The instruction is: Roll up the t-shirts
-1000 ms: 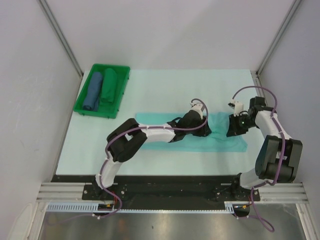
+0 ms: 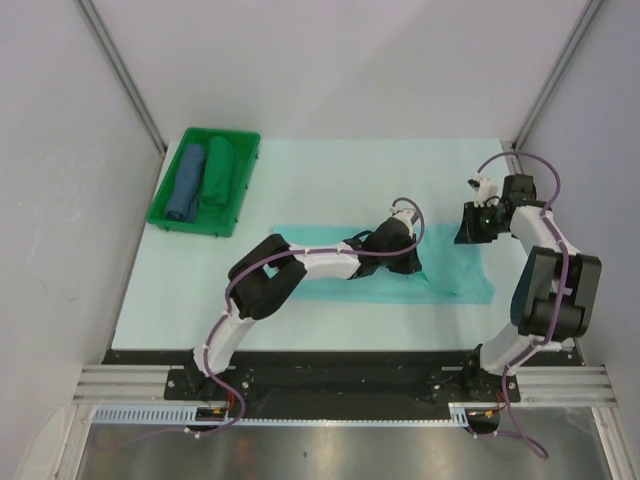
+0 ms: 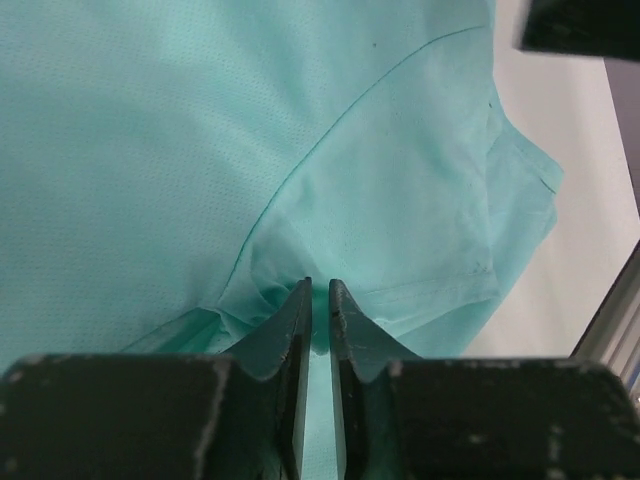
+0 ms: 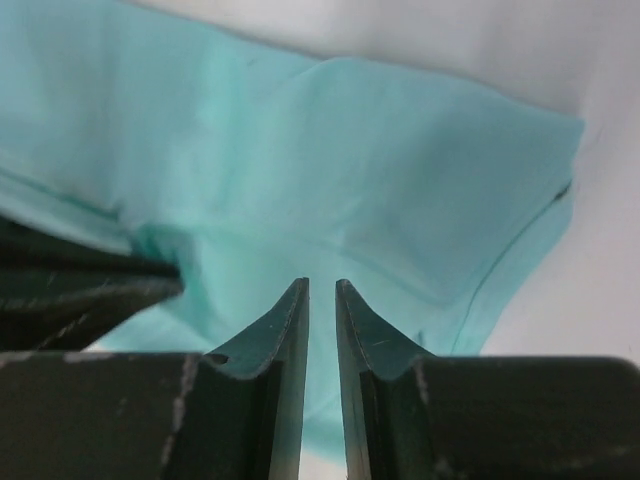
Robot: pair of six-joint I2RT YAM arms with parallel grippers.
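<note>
A turquoise t-shirt [image 2: 340, 290] lies spread across the white table, its right end carrying a folded-over layer [image 2: 455, 265] with a curved edge. Over the shirt, right of its middle, is my left gripper [image 2: 415, 264]. In the left wrist view its fingertips stand a narrow gap apart, close to a small bunched fold [image 3: 265, 285]; whether they touch the cloth is unclear. My right gripper [image 2: 464, 239] is over the shirt's back right part. Its fingers [image 4: 292, 325] show a narrow gap with nothing gripped, and the cloth [image 4: 430, 170] beyond is blurred.
A green basket [image 2: 250, 165] at the back left holds a rolled blue cloth [image 2: 186, 180] and a rolled green cloth [image 2: 217, 170]. Bare table [image 2: 350, 180] lies behind the shirt and in front of it. The left arm crosses over the shirt's left half.
Since about a second ago, my left gripper has moved slightly right. The right gripper has moved toward the back. The shirt's folded right part now looks flatter and wider.
</note>
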